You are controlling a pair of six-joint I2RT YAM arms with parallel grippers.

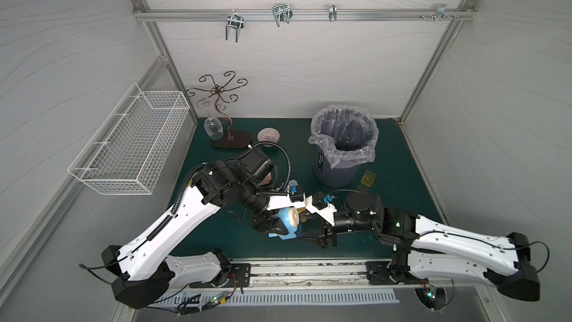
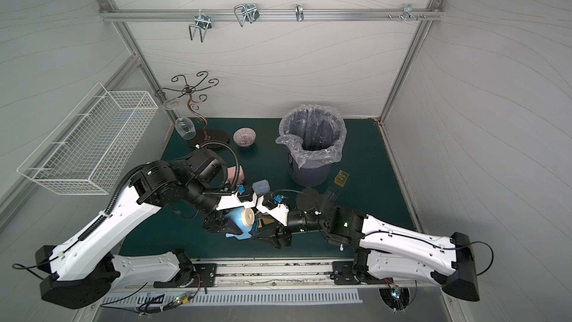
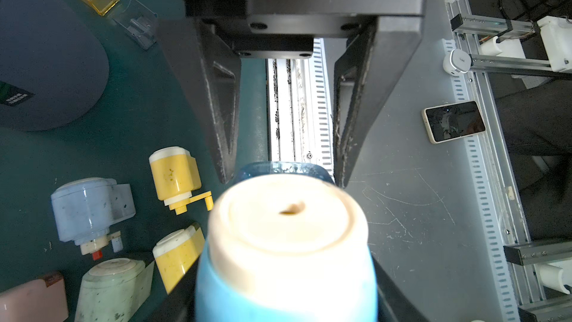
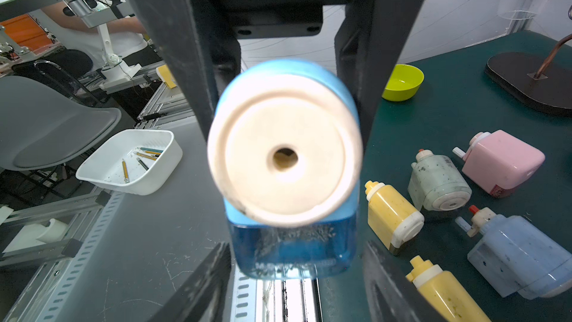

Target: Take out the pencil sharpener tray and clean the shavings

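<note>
A blue pencil sharpener (image 1: 284,223) with a cream end and a translucent blue tray (image 4: 292,247) hangs in the air near the front middle, with my left gripper (image 1: 273,221) shut on it. The right wrist view faces its cream end, which has a small hole. My right gripper (image 1: 309,233) is close on its right, fingers part open around the tray end; whether they touch it is unclear.
A lined bin (image 1: 342,173) stands behind on the right. Several other sharpeners, such as a pink one (image 4: 500,161), lie on the green mat. A metal stand (image 1: 231,138) and a glass are at the back left; a wire basket (image 1: 128,143) is on the left.
</note>
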